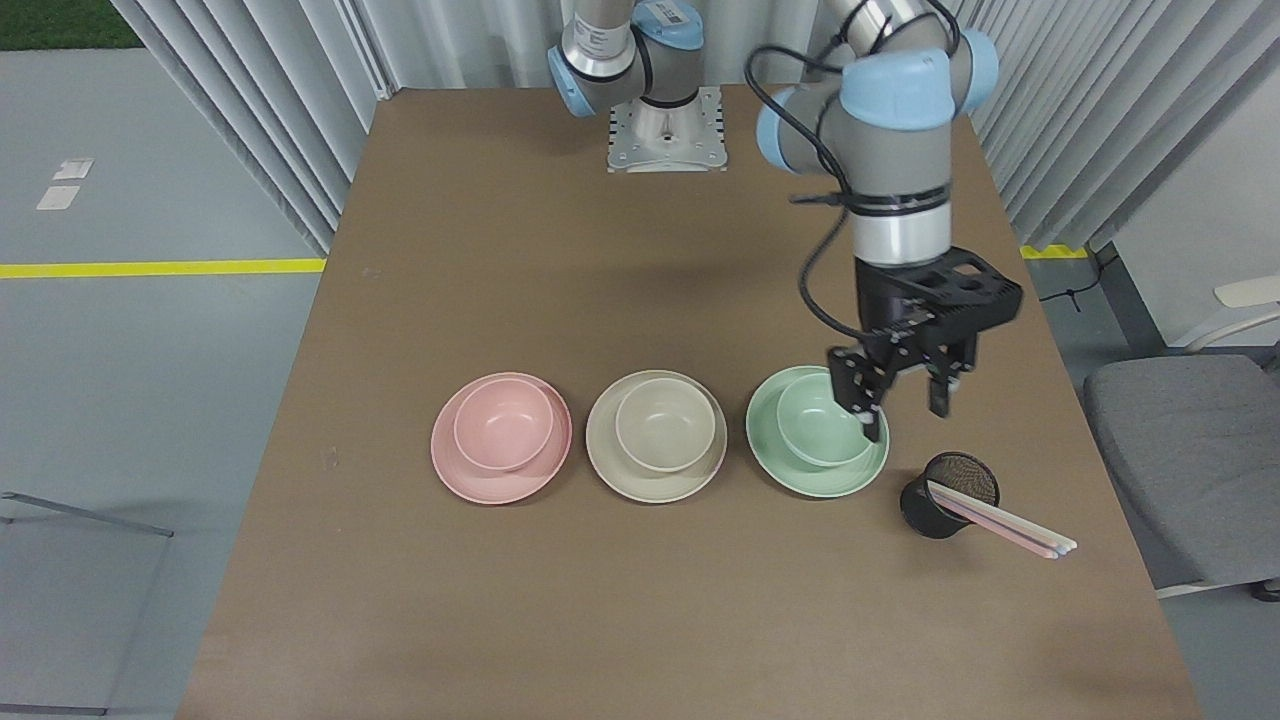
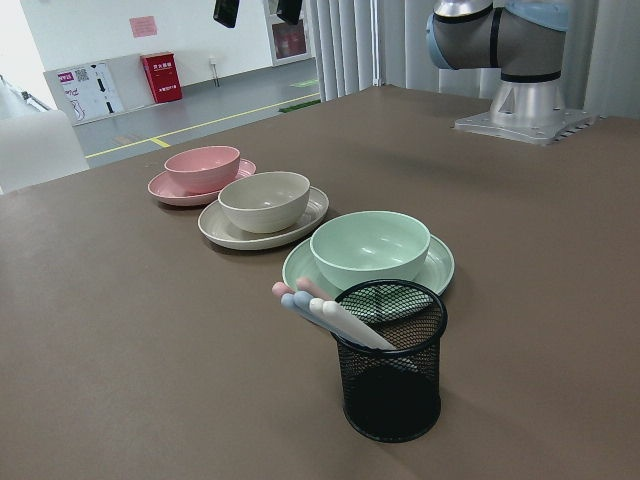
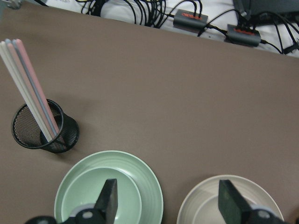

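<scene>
My gripper (image 1: 906,402) hangs above the green bowl (image 1: 816,426) and its green plate (image 3: 149,191), fingers apart with nothing seen between them; in the wrist view both fingers are at the bottom. A cream bowl (image 1: 663,420) on a cream plate (image 1: 618,468) sits in the middle, a pink bowl (image 1: 501,420) on a pink plate (image 1: 486,485) at left. A black mesh pen cup (image 2: 390,400) holds several pink, white and blue chopsticks (image 3: 28,84), beside the green set.
My arm (image 1: 666,126) stands on a base at the back. The brown table (image 1: 600,600) is clear in front and behind the dishes. Cables and grey devices (image 3: 191,21) show at the top of the wrist view.
</scene>
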